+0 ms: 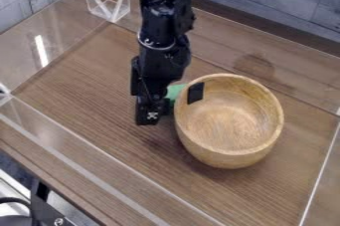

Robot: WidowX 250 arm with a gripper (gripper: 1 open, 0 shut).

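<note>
My black gripper hangs low at the centre, its open fingers just left of a beige bowl. A small green object sits beside the bowl's left side, partly hidden by the gripper; whether it is between the fingers I cannot tell.
The wooden table is mostly clear to the left and front. A clear plastic holder stands at the back left. Clear plastic walls edge the table at the back and right.
</note>
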